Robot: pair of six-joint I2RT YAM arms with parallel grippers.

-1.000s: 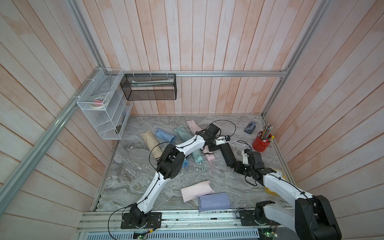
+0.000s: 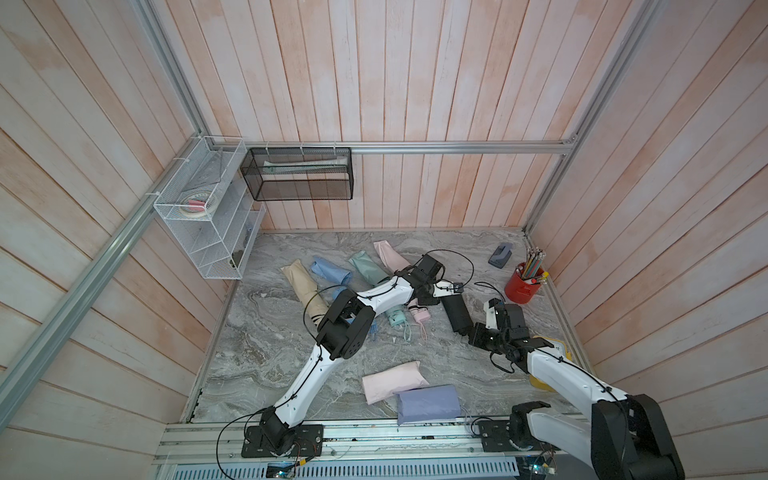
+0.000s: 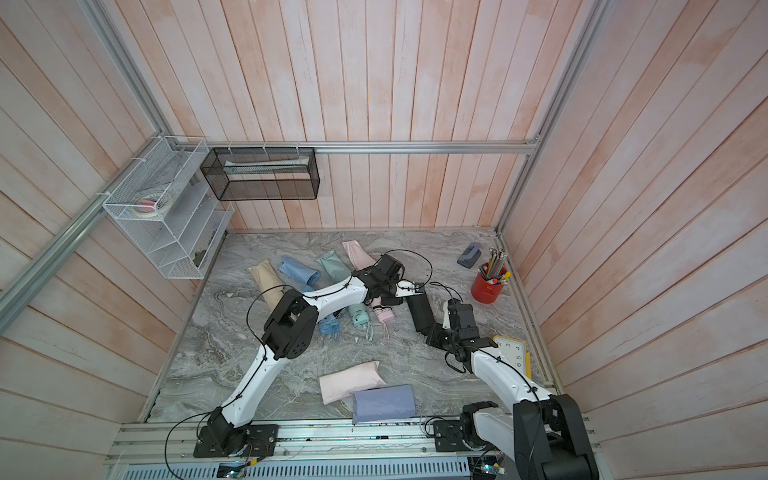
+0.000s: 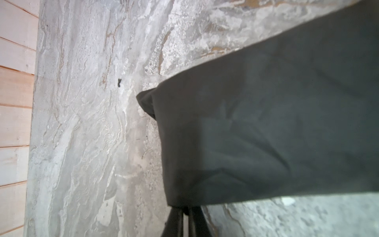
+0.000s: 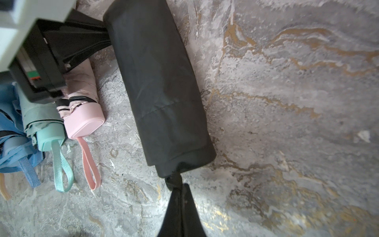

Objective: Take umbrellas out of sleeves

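A black umbrella in its sleeve (image 5: pixel 159 90) lies right of pink, mint and blue umbrellas. My left gripper is at the sleeve's far end (image 4: pixel 260 130), its fingertips part hidden by the fabric; whether it pinches it is unclear. My right gripper is shut at the near end, on what looks like the small dark strap or tab there. The pink umbrella (image 5: pixel 81 110), mint umbrella (image 5: pixel 49 126) and blue umbrella (image 5: pixel 11 146) show handles and loops. A beige one (image 2: pixel 296 280) lies at left.
Loose pink (image 2: pixel 388 380) and lavender (image 2: pixel 424 404) sleeves lie at the front edge. A red pen cup (image 2: pixel 520 288) and small grey item (image 2: pixel 500 254) stand at the back right. Wire baskets hang on the walls. The front left is fairly clear.
My left gripper has shifted slightly at the far end of the black sleeve. The right arm is nearly still.
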